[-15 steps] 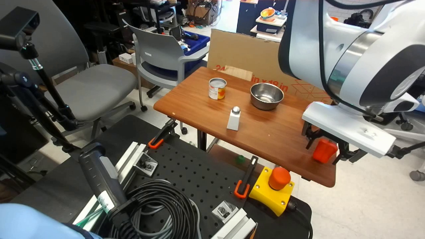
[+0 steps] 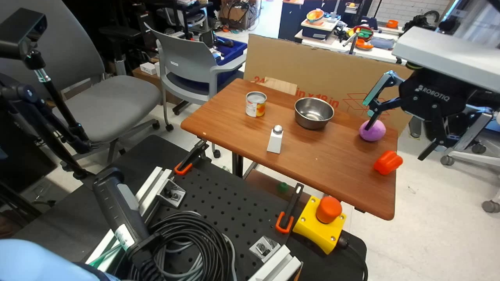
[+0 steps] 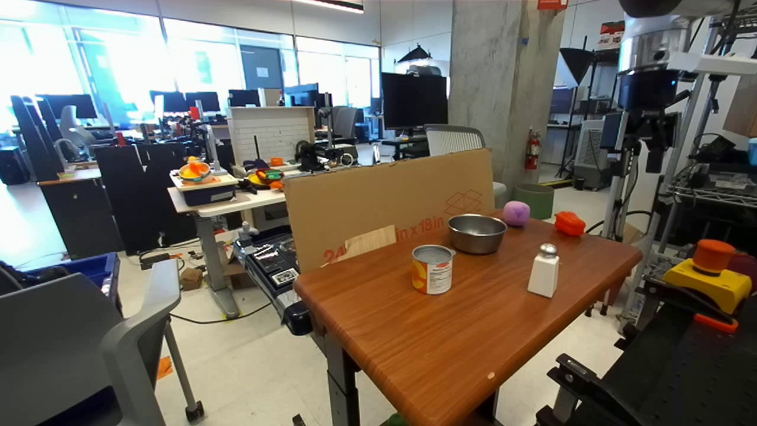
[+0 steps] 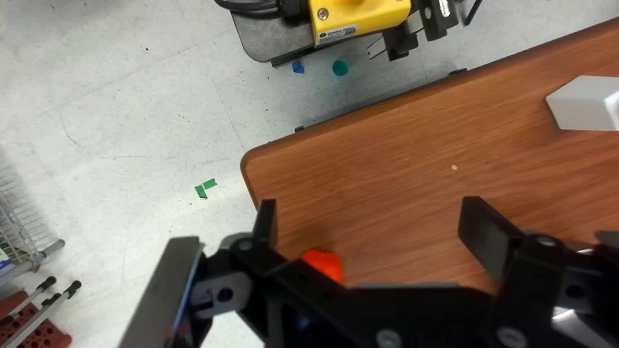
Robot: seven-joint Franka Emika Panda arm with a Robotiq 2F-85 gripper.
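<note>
High over the right end of the table, my gripper (image 2: pixel 396 128) stands open with nothing between its fingers; in the wrist view its fingers (image 4: pixel 486 235) are wide apart. Below it, apart from it, an orange-red pepper-like object (image 2: pixel 388 162) lies near the table's right edge. A purple ball-like object (image 2: pixel 372 130) rests farther back. A metal bowl (image 2: pixel 314 112) sits toward the rear middle. To its left is an open can (image 3: pixel 432 270) with a fruit label. A white shaker with a metal top (image 3: pixel 544 271) is upright near the front edge. In the wrist view my gripper partly covers the orange-red object (image 4: pixel 325 264).
A cardboard sheet (image 2: pixel 323 70) stands along the back of the wooden table (image 2: pixel 323 154). In front is a black workbench with a yellow stop-button box (image 2: pixel 320 224) and clamps. The table's front right is clear.
My gripper has risen from around the orange-red object, and much of the arm has left exterior view 1. The orange-red object now lies turned, slightly farther back. The purple object is uncovered.
</note>
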